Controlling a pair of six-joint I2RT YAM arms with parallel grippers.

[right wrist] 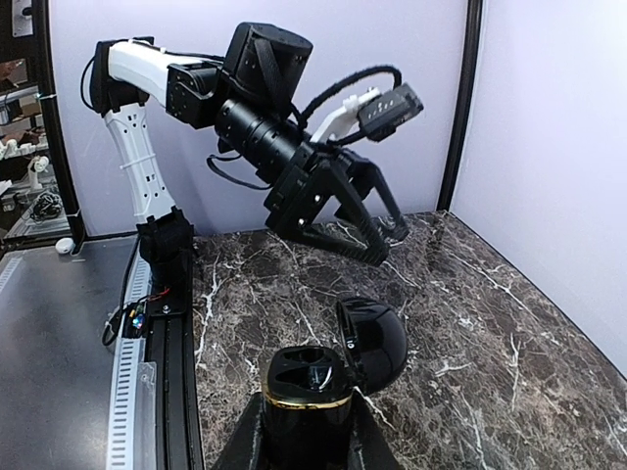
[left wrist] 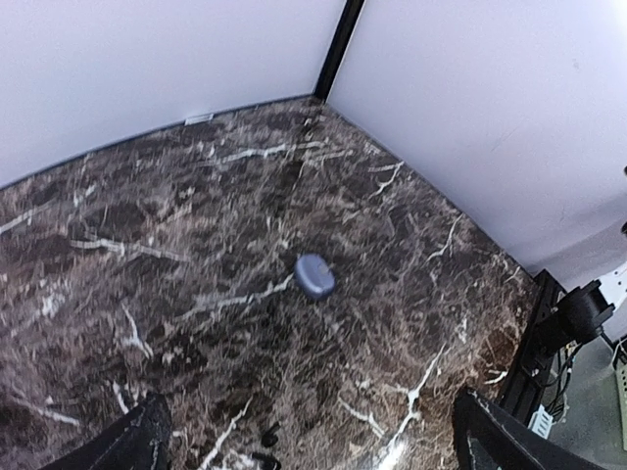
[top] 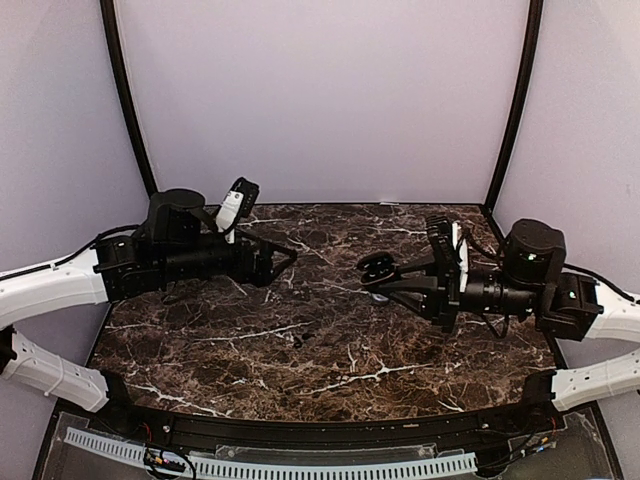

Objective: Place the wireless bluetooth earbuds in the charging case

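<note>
The black charging case [top: 376, 268] is held by my right gripper [top: 390, 283], which is shut on it above the middle of the table. In the right wrist view, the case's body [right wrist: 309, 416] has a gold line around it, and its lid [right wrist: 377, 343] stands open. My left gripper [top: 277, 264] hangs to the left of the case, clear of it and open. The blue-grey object and small dark pieces on the table show between its fingers in the left wrist view. Small dark pieces [left wrist: 268, 435], possibly earbuds, lie on the table. Whether the case's slots are filled, I cannot tell.
A small blue-grey rounded object [left wrist: 314, 277] lies on the dark marbled table [top: 240, 385], partly hidden beneath the case in the top view. White walls close off the back and sides. Most of the table is free.
</note>
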